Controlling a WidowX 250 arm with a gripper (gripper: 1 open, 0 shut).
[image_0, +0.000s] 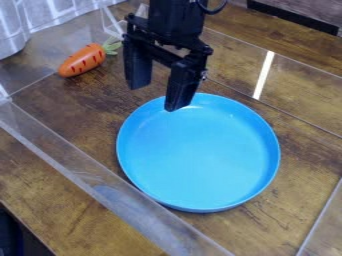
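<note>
My black gripper (159, 80) hangs in the upper middle, just above the back edge of a blue plate (197, 160); it is open, its two fingers apart with nothing seen between them. A toy carrot (83, 60), orange with a green top, lies at the upper left, behind and left of the gripper.
The wooden surface (74, 115) is clear left of the plate and at the right. A clear plastic edge runs along the left and lower side. A crumpled translucent material fills the top left corner.
</note>
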